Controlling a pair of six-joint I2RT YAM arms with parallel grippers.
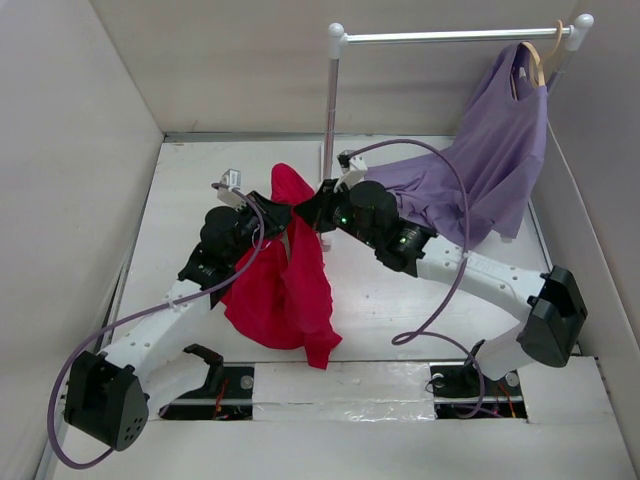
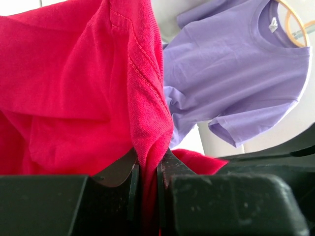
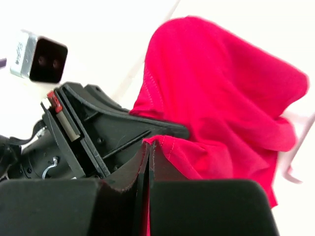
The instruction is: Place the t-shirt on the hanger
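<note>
A red T-shirt [image 1: 300, 290] hangs crumpled between the arms. My left gripper [image 1: 280, 218] is shut on a bunched fold of it [image 2: 150, 118], near the shirt's top. My right gripper [image 1: 304, 210] is beside it from the right, shut, with a flap of the red cloth [image 3: 182, 152] at its fingertips; whether it grips that flap is unclear. A pale strip shows in the shirt's folds below the grippers in the top view; I cannot tell whether it is a hanger.
A metal rail [image 1: 440, 38] stands at the back. At its right end a purple shirt [image 1: 480, 170] hangs on a wooden hanger [image 1: 538, 70], its lower part spread on the white floor. Walls bound the space.
</note>
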